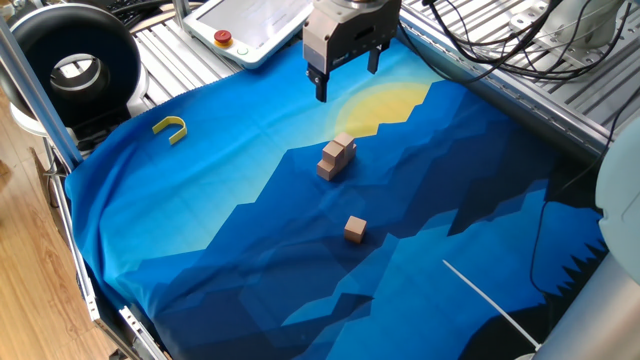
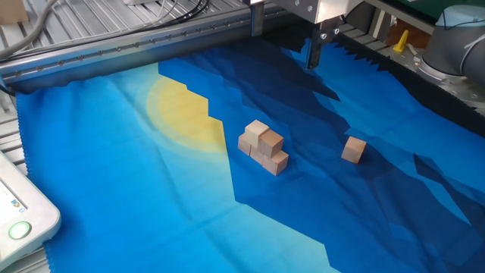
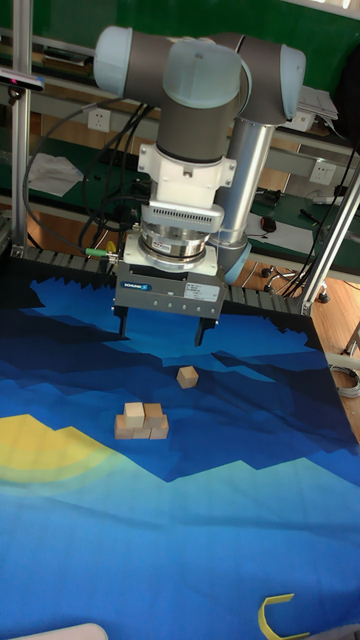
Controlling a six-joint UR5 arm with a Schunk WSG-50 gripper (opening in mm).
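Note:
Several small wooden cubes form a two-layer stack (image 1: 336, 158) on the blue cloth; in exterior view 2 the stack (image 2: 262, 145) shows a bottom row of three with two on top. One loose cube (image 1: 355, 230) lies apart from it, also seen as a single cube (image 3: 187, 377) behind and right of the stack in exterior view 3. My gripper (image 1: 347, 84) hangs in the air above the cloth, clear of all cubes. Its two dark fingers stand wide apart, and in exterior view 3 the gripper (image 3: 161, 333) has nothing between them.
A yellow U-shaped piece (image 1: 172, 129) lies on the cloth, well away from the cubes. The tablet with a red button (image 1: 223, 38) rests beyond the cloth's edge. A thin white rod (image 1: 490, 302) extends over the right part. Much cloth around the cubes is bare.

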